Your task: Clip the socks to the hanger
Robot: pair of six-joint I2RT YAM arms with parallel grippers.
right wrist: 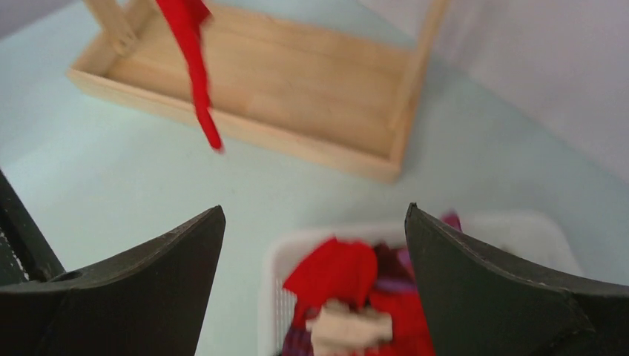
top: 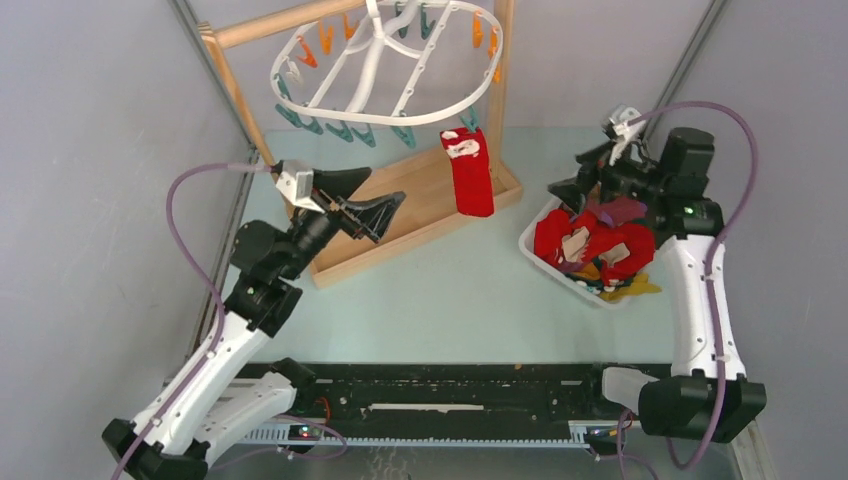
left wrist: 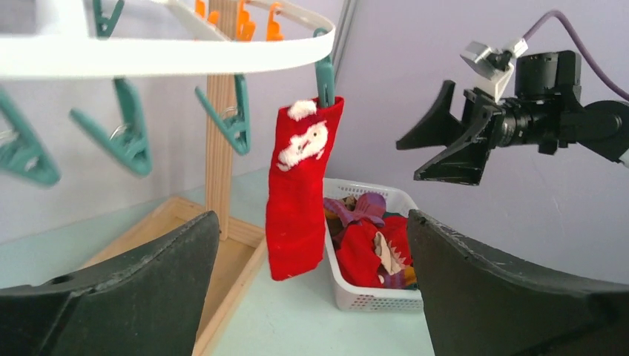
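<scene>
One red sock with a white pattern hangs from a green clip on the front right of the white oval hanger. In the left wrist view the same sock hangs straight down, beyond the parted fingers. My left gripper is open and empty, to the left of the sock and below the hanger. Above the sock basket, my right gripper stands open with nothing between its fingers. Red, purple and yellow socks fill the basket in a heap.
Several free green and orange clips hang around the hanger. A wooden stand holds the hanger above its tray-like base. The front middle of the table is clear.
</scene>
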